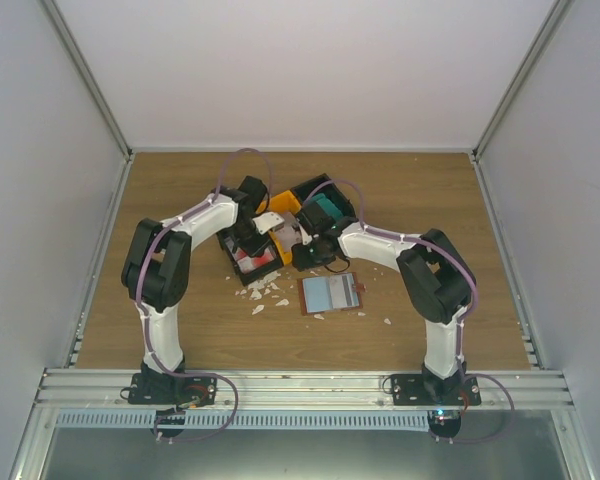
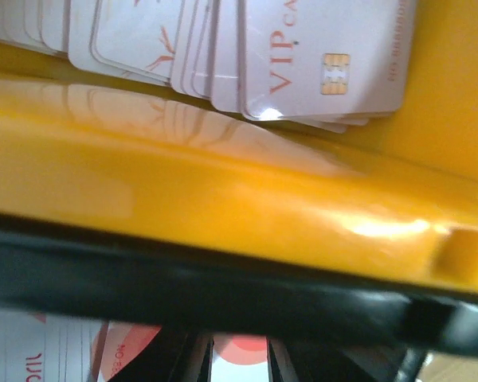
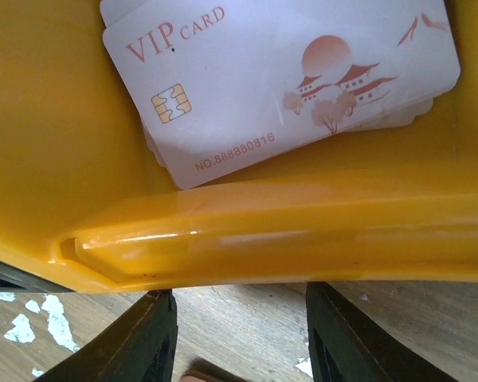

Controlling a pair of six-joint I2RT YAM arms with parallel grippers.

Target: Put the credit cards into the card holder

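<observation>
Inside the left black bin [image 1: 248, 277], my left gripper is shut on a white card with a red circle [image 2: 240, 350], which shows between its fingertips. More white and red cards [image 2: 32, 354] lie in that bin. White VIP cards [image 3: 279, 87] are piled in the yellow bin [image 3: 223, 215]. My right gripper is open at that bin's near wall, with bare table visible between its fingers. The brown card holder [image 1: 330, 293] lies flat in front of the bins, with pale blue and whitish panels facing up.
A second black bin with teal cards [image 1: 329, 204] stands at the back right, partly behind my right arm. White scraps [image 1: 263, 292] are scattered left of the holder. Both arms crowd the bins; the outer table is free.
</observation>
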